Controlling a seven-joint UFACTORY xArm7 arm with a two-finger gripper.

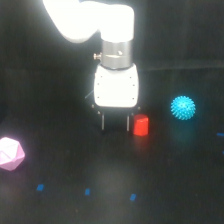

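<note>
A small red block lies on the dark table, right of the centre. My gripper points downward just to its left. Its two dark fingers stand apart with only dark table showing between them, so it is open. The right finger appears close against the left side of the red block; whether they touch cannot be told from this view.
A spiky blue ball is to the right, and a pink faceted ball sits at the left edge. Several small blue marks dot the dark surface in front, where there is free room.
</note>
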